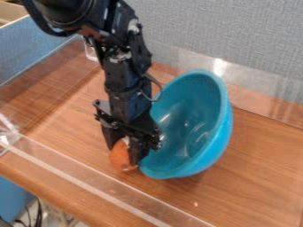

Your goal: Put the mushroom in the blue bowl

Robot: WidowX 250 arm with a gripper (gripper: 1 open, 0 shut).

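The blue bowl (213,133) is tipped up on its side, right up against my gripper, with its hollow facing left toward the arm. My black gripper (131,158) points down close to the table at the bowl's lower left edge. An orange-red, rounded thing, seemingly the mushroom (120,156), shows at the left of the fingertips, outside the bowl. The gripper covers part of it. Whether the fingers are closed on it, or on the bowl's rim, is hidden.
Bare wooden table (267,177) lies to the right of the bowl, with more free wood (53,115) at the left. A clear ledge (89,182) runs along the front edge. A grey wall (236,35) stands behind.
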